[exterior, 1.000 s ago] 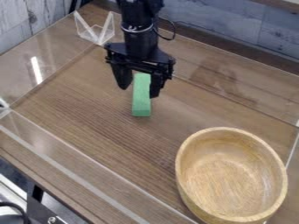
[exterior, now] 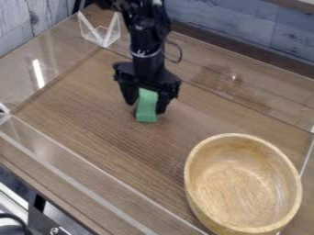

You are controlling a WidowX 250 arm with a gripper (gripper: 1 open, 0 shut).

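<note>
A small green block (exterior: 147, 111) lies on the wooden table in the middle of the camera view. The black gripper (exterior: 147, 95) is lowered over it, its dark fingers on either side of the block's upper part. Whether the fingers touch or grip the block is unclear.
A large tan bowl (exterior: 243, 217) sits at the lower right. The wooden table (exterior: 73, 128) is mostly clear on the left and around the block. A wall runs along the back right, and white objects stand at the left edge and upper left.
The gripper has come down closer around the green block, its fingers drawn inward, and now covers more of the block's upper part.
</note>
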